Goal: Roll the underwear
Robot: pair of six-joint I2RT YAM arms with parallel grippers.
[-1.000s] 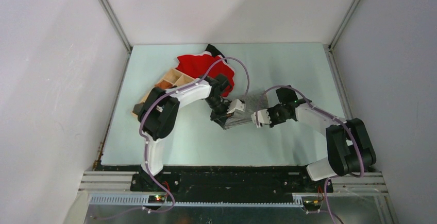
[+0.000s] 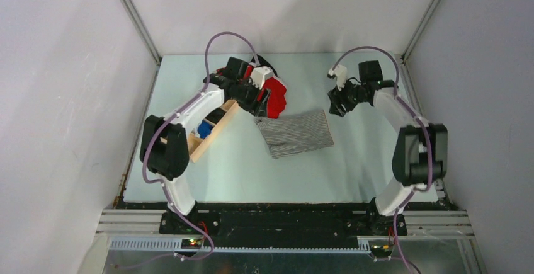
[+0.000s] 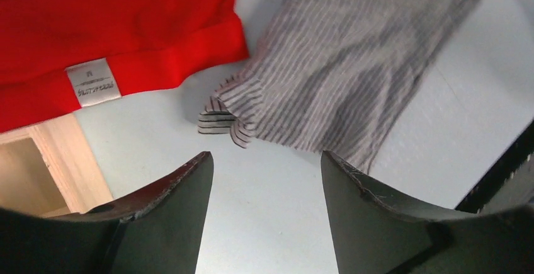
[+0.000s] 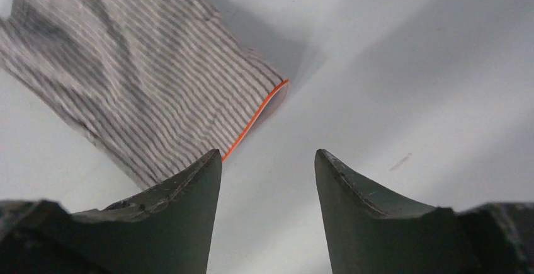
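The striped grey underwear point(image 2: 296, 134) lies flat on the table's middle, folded into a rough rectangle. A small striped corner sticks out at its far left in the left wrist view, where the cloth point(image 3: 340, 66) looks a little rumpled. An orange edge runs along its right end in the right wrist view, on the same cloth point(image 4: 164, 79). My left gripper point(image 2: 260, 111) hovers by the far left corner, fingers apart and empty. Clear of the far right corner, my right gripper point(image 2: 337, 108) has its fingers spread with nothing between them.
Red cloth point(image 2: 275, 97) lies just beyond the far left corner, close to the underwear. A wooden divided box point(image 2: 208, 142) stands at the left, partly under my left arm. Bare table point(image 2: 277, 182) stretches in front and to the right.
Both arms have moved from the underwear's near edge to its far side, the left one leftward as well. Both grippers are now away from the cloth, which stays in place.
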